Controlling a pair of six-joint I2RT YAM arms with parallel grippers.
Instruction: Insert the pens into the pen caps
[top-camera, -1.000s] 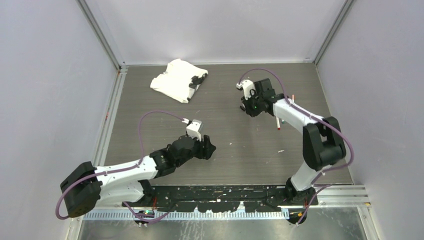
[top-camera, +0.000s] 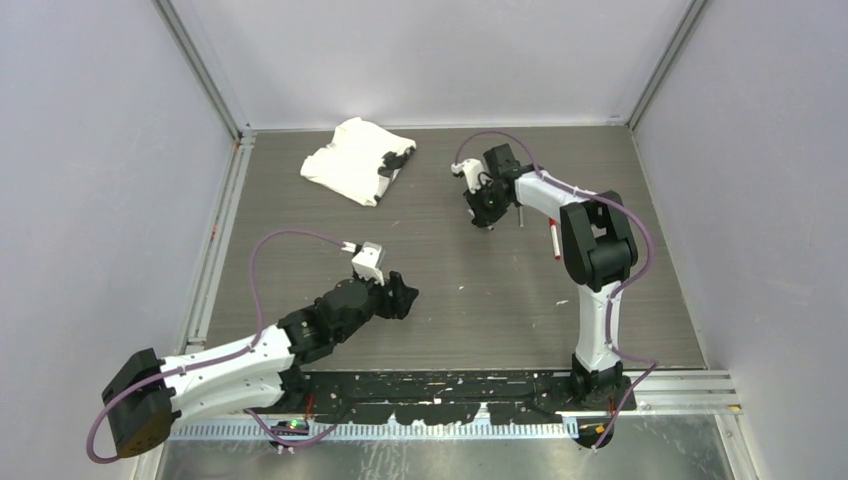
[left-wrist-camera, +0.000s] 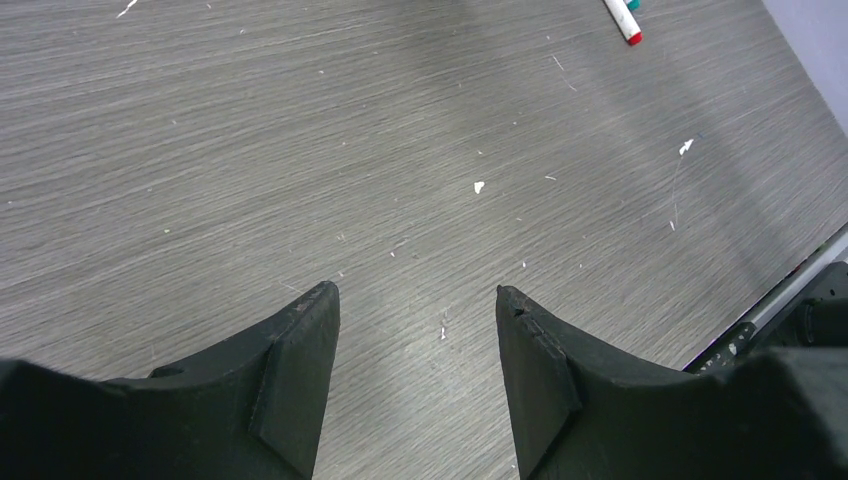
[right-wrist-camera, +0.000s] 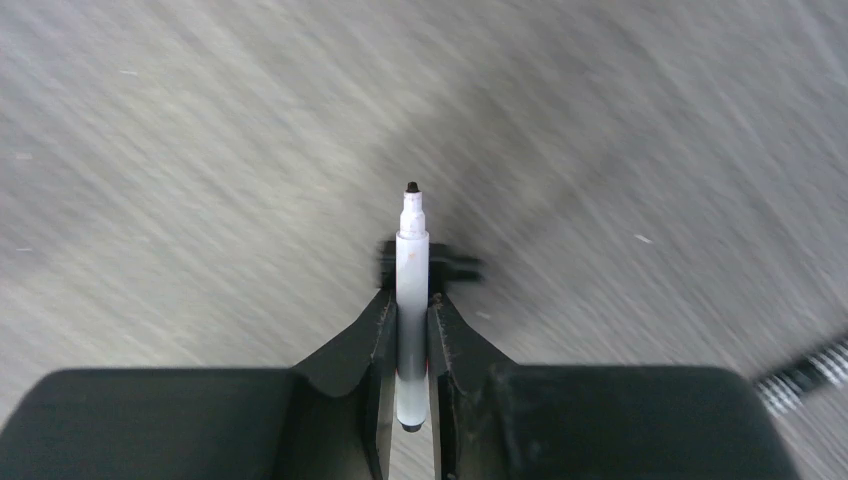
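My right gripper is shut on a white pen (right-wrist-camera: 411, 270); its bare black tip points away from the fingers. Behind the pen, a small black cap (right-wrist-camera: 458, 266) lies blurred on the table, partly covered by it. Seen from above, the right gripper (top-camera: 482, 222) is low over the table's right-centre and hides the cap. A white pen with a red end (top-camera: 555, 238) rests to its right; a teal end (left-wrist-camera: 632, 4) shows beside that pen in the left wrist view. My left gripper has its fingers partly apart, with nothing between them.
A white cloth with black patches (top-camera: 355, 162) lies at the back left. One dark, striped piece (right-wrist-camera: 810, 372) is blurred at the right wrist view's corner. The table's middle and front (top-camera: 470, 310) are clear.
The right gripper moved left. The left arm has drifted slightly left.
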